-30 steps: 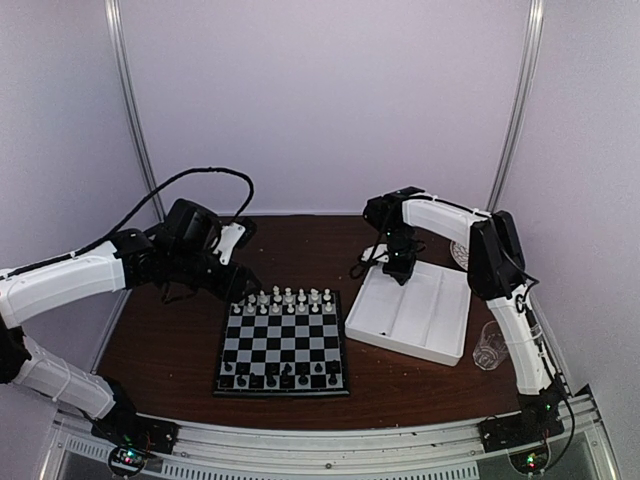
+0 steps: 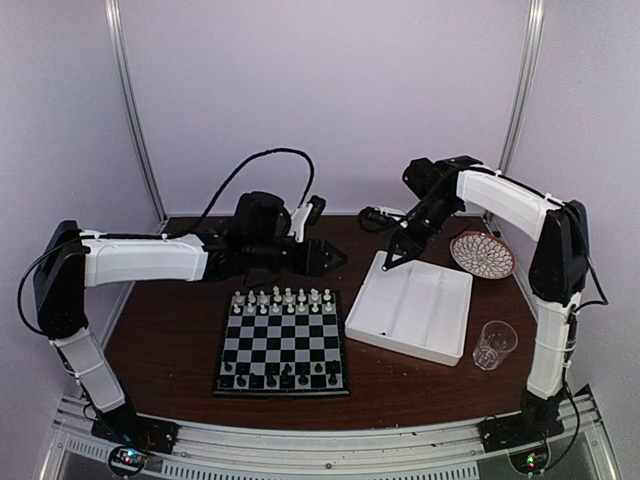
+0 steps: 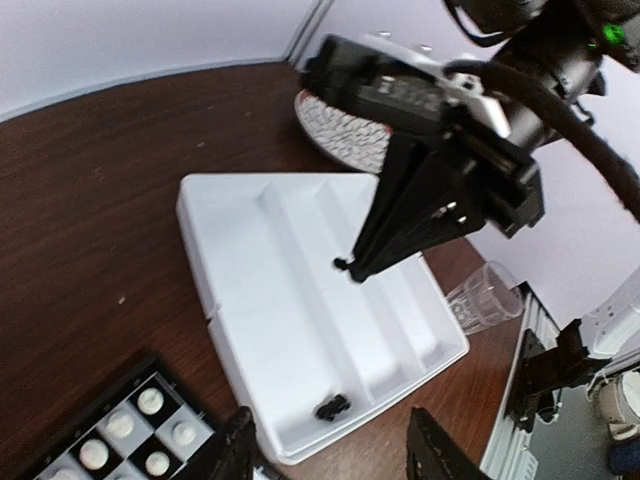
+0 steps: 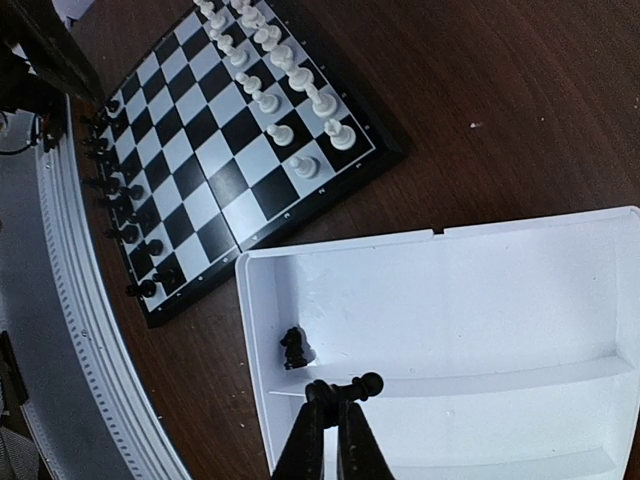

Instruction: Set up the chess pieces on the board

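Note:
My right gripper is shut on a black chess piece (image 4: 370, 385), held sideways above the white tray (image 2: 385, 340). The piece's exact kind cannot be told. Another black piece (image 4: 293, 348) lies in the tray's near left corner, by the divider. On the chessboard (image 2: 282, 393), white pieces (image 4: 341, 133) fill the far side and black pieces (image 4: 148, 289) stand along the near side; some squares in the black front row are empty. Open and empty, my left gripper hangs beyond the board's far right corner, pointing toward the tray.
Right of the tray stand a clear glass (image 2: 495, 345) and, farther back, a red-and-white patterned bowl (image 2: 483, 255). Bare table (image 2: 170, 330) lies left of the board. The two grippers are fairly close together over the far side.
The left arm has swung right, from the board's far left corner to past its far right. My right gripper has lifted up from the tray with the black piece.

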